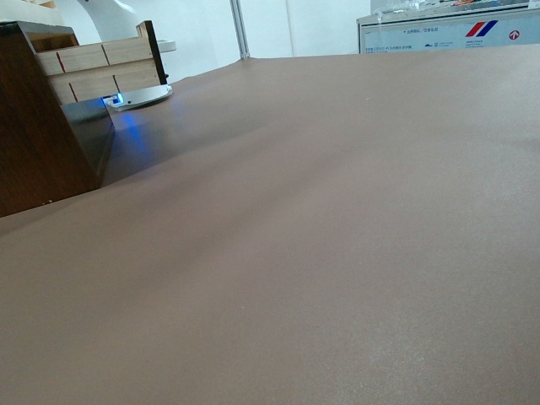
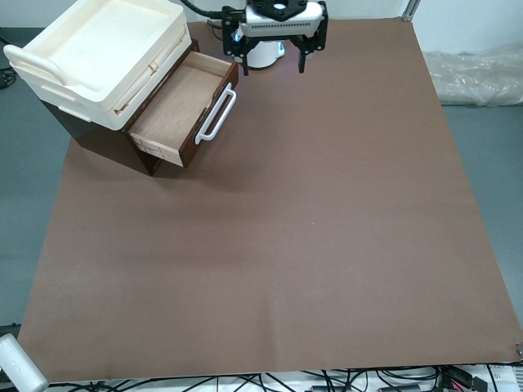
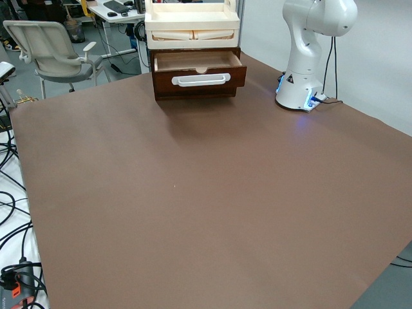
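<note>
A dark wooden cabinet [image 3: 168,90] stands at the table's back, carrying a white plastic box [image 2: 106,45]. Its drawer [image 2: 180,106] with a white handle [image 2: 216,114] is pulled out, and the part inside that shows is empty. My black and white gripper [image 2: 273,69] hangs above the table's back edge, right of the cabinet in the left camera view, its two fingers apart with nothing seen between them. The top view and the right view show the white arm but not the gripper.
The brown table [image 2: 310,237] is bare apart from the cabinet and the arm's base [image 3: 296,95]. Cables [image 2: 351,384] run along the front edge. A wall stands close behind the arm.
</note>
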